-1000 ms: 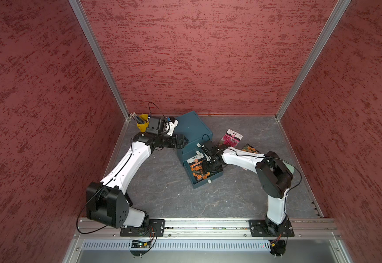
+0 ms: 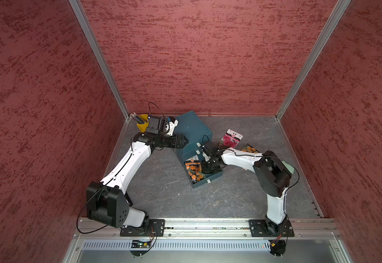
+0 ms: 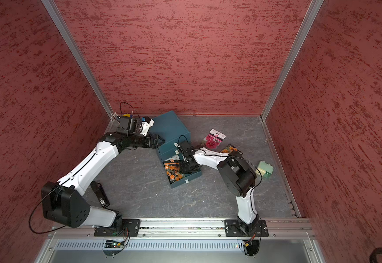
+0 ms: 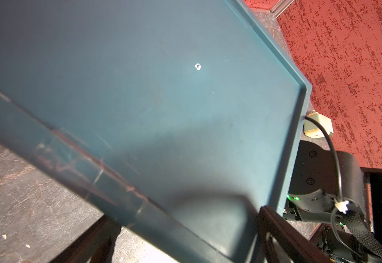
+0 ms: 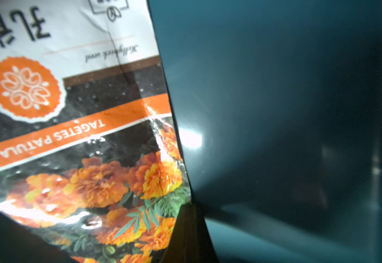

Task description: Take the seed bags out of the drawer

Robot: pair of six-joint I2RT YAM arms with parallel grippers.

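Observation:
An orange marigold seed bag [image 5: 90, 184] with a white header lies tilted in the pulled-out blue drawer [image 2: 215, 175]. My right gripper is down in the drawer; its fingers look shut, with their tips against the bag's side edge. That edge is not pinched. In the left wrist view, the corner of the blue cabinet [image 4: 164, 109] lies between the spread fingers of my left gripper. Outside the drawer, a pink seed bag [image 3: 213, 139] and another orange one [image 3: 230, 149] lie on the table, the latter partly hidden by my right arm.
A yellow cup [image 2: 142, 123] with tools stands at the back left. At the right is a green box [image 3: 265, 168], and a black device [image 3: 99, 194] lies near the left arm's base. Open floor lies in front of the drawer.
The marigold bag has shifted left in the drawer and tilted, with less of its white header showing from above. My right gripper has edged slightly left and down; the left arm is still. The fingers of my right gripper closed at the marigold bag's side edge but didn't catch hold of it.

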